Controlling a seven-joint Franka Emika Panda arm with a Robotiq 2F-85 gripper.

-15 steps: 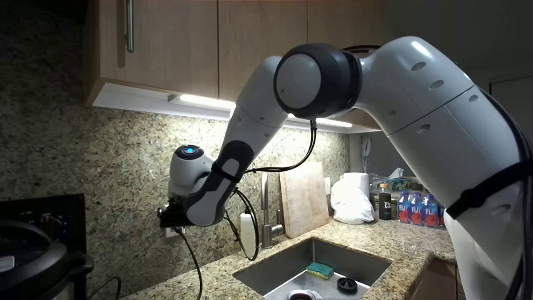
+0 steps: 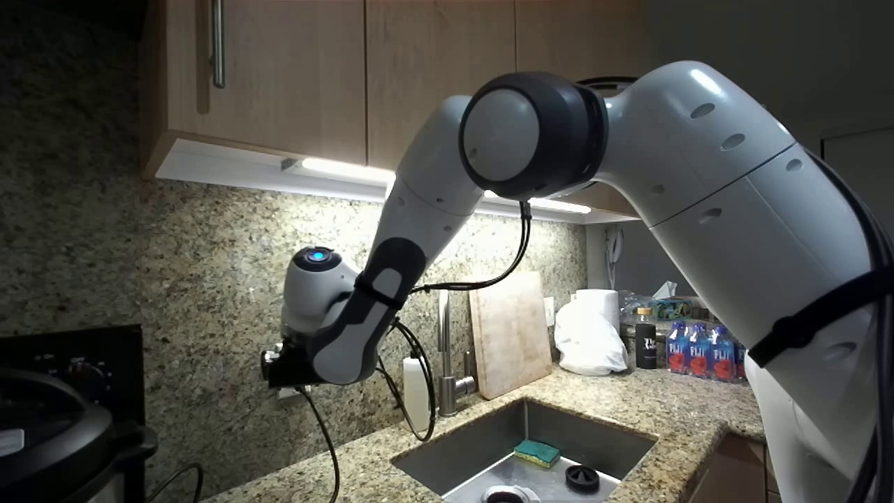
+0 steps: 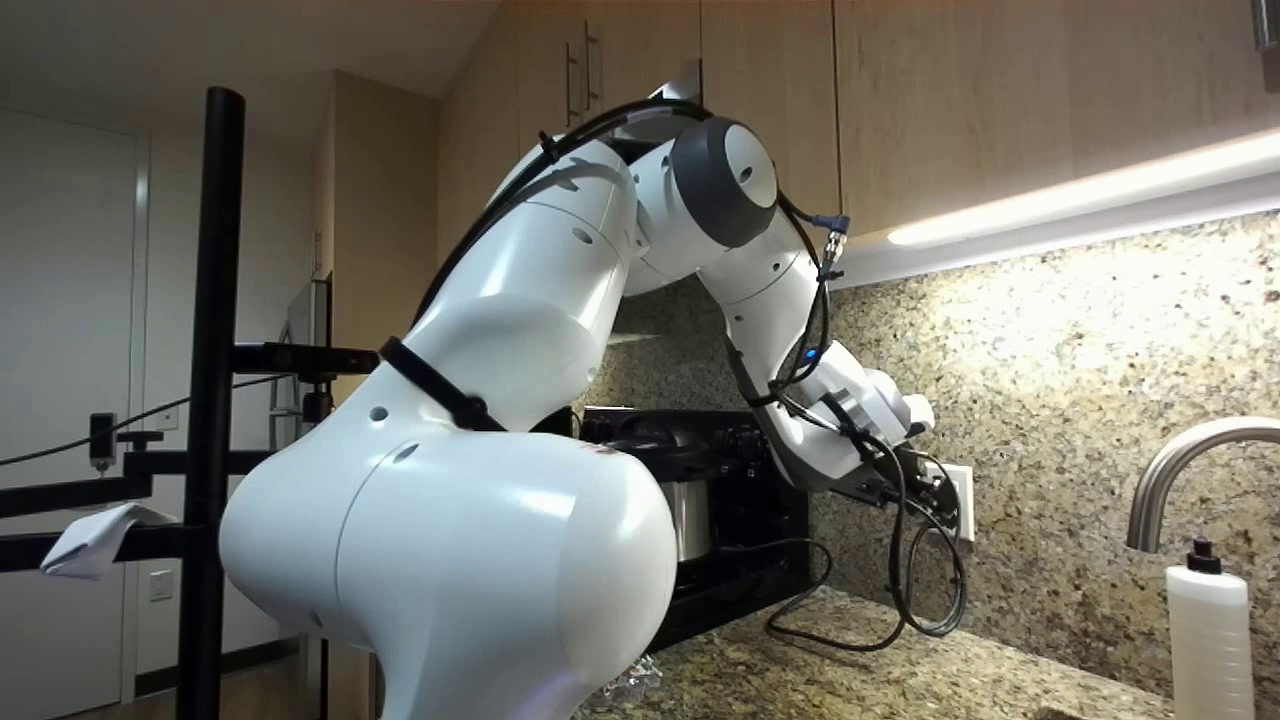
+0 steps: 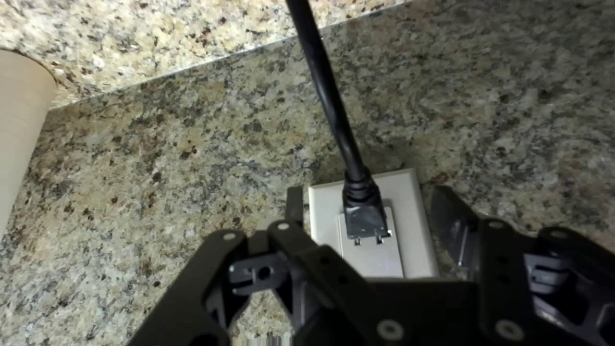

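Observation:
In the wrist view my gripper stands open, one finger (image 4: 295, 206) left of a black plug (image 4: 365, 219) and the other well to its right. Neither finger touches the plug. The plug sits at the white outlet plate (image 4: 419, 222) on the granite wall; two small slots or prongs show at its lower edge, and I cannot tell how fully it is seated. Its black cord (image 4: 328, 92) runs up out of that view. In exterior view 1 the cord (image 2: 323, 427) hangs from below my hand to the counter; the fingertips are hidden there.
A black cooker (image 2: 59, 436) stands at the left. The sink (image 2: 469, 440) holds a sponge (image 2: 537, 453). A white bottle (image 2: 415, 392) and the faucet (image 2: 445, 360) stand behind it. Overhead hang cabinets (image 2: 276, 84). Counter around the cord is mostly clear.
My hand has come down slightly along the wall, covering more of the outlet in exterior view 1. The cord and the other things look unmoved.

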